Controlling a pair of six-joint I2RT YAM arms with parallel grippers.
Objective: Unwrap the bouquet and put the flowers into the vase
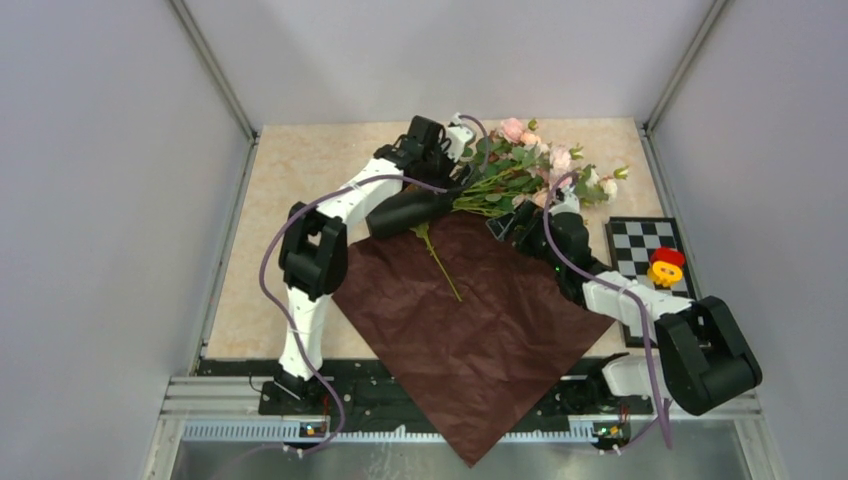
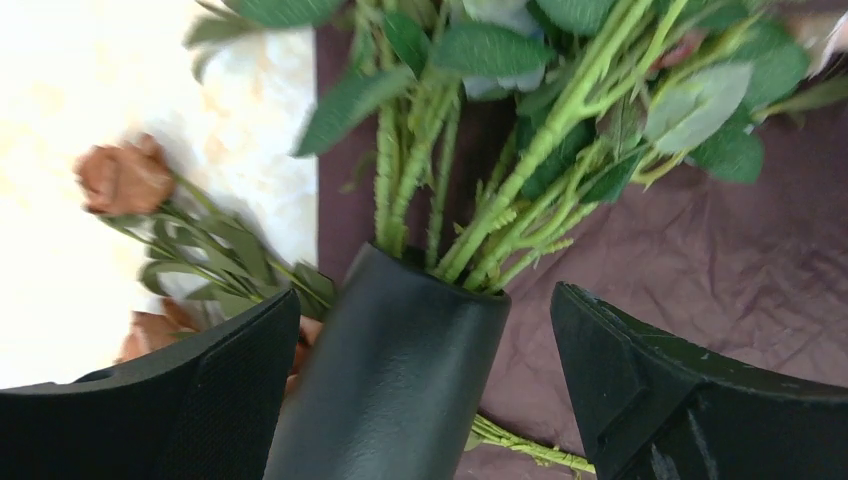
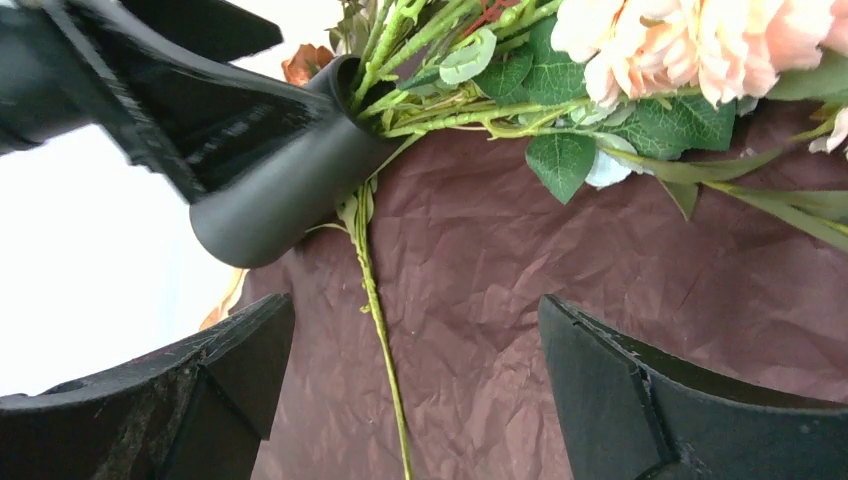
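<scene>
The black vase lies on its side at the edge of the brown paper, its mouth toward the flowers. A bunch of pink and white flowers lies to the right, with several stems running into the vase's mouth. My left gripper is open above the vase, near its mouth. Over the brown paper, just below the flower heads, my right gripper stands open with nothing between its fingers. One loose green stem lies on the paper beside the vase. Orange roses rest on the vase's far side.
Brown paper covers the middle of the table and is mostly bare toward the front. A checkered board with a red ring and a yellow piece sits at the right, close under my right arm. The table's left side is clear.
</scene>
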